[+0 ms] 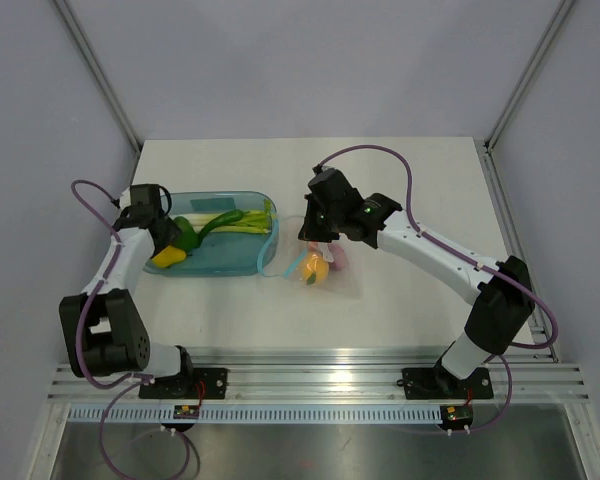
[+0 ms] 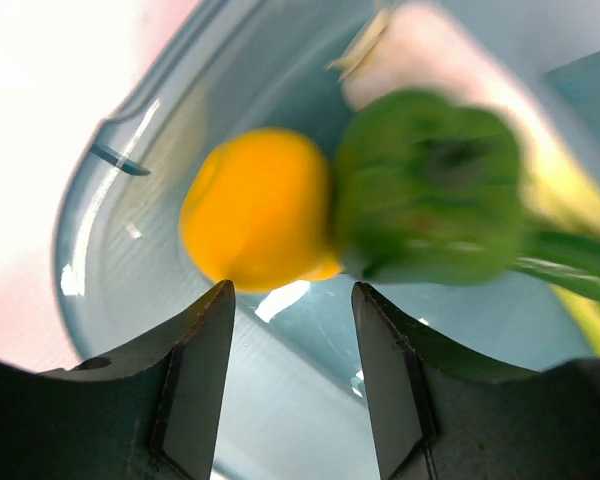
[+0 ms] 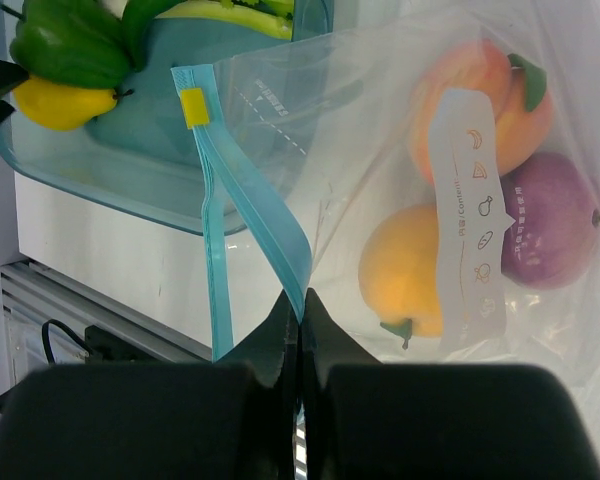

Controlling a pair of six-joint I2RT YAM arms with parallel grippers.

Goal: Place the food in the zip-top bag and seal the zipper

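Observation:
My left gripper (image 1: pixel 158 225) hangs over the left end of the blue tray (image 1: pixel 230 260), above a yellow pepper (image 2: pixel 250 200) and green bell pepper (image 2: pixel 430 190); nothing shows between its fingertips, which stand slightly apart, and whether it holds anything is unclear. My right gripper is shut on the blue zipper edge of the clear bag (image 3: pixel 330 170). Inside the bag lie a peach (image 3: pixel 440 80), an orange-yellow fruit (image 3: pixel 395 270) and a purple fruit (image 3: pixel 550 220). A long green vegetable (image 1: pixel 220 220) and pale stalks (image 1: pixel 250 228) lie in the tray.
The white tabletop (image 1: pixel 420 310) is clear in front of the tray and bag and at the right. Metal rails (image 1: pixel 320 360) run along the front edge.

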